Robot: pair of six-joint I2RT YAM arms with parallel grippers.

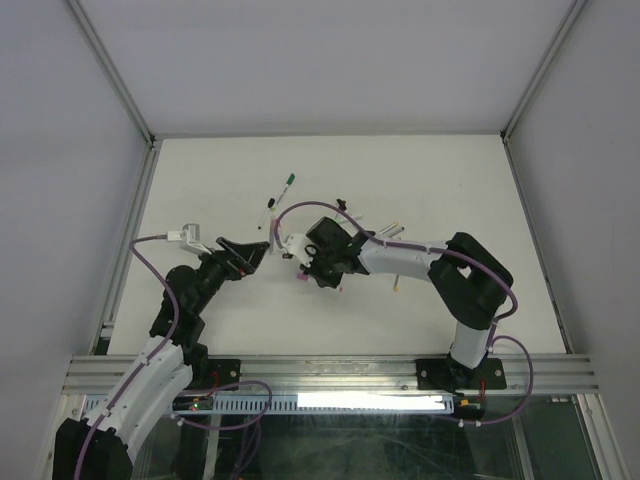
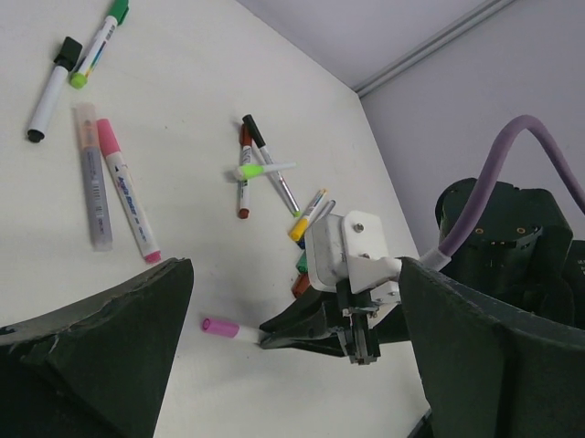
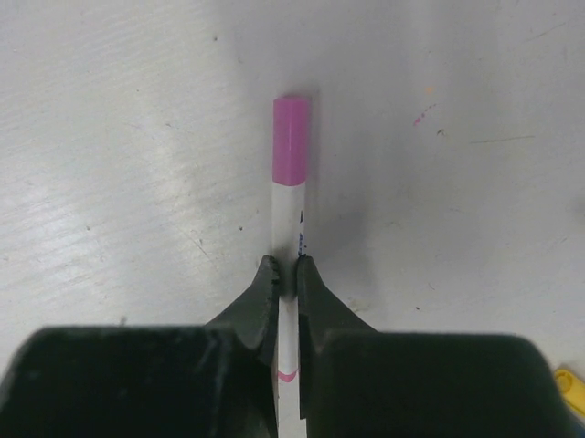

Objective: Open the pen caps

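A white pen with a magenta cap [image 3: 290,141] is in my right gripper, which is shut around its white body. The capped end points away from the fingers, and I cannot tell whether the pen touches the table. In the left wrist view the magenta cap [image 2: 219,326] shows beside the dark right fingers [image 2: 306,319]. My left gripper stands wide open, nothing between its fingers. From above, the left gripper [image 1: 258,262] hovers left of the right gripper [image 1: 316,276].
Left of the pen lie a pink-capped marker [image 2: 132,203], a greyish marker [image 2: 97,201], a black-capped one [image 2: 53,89] and a green-capped one [image 2: 99,43]. Further markers, including a light-green-capped one [image 2: 251,171], cluster behind the right gripper. The table's front stretch [image 1: 290,330] is bare.
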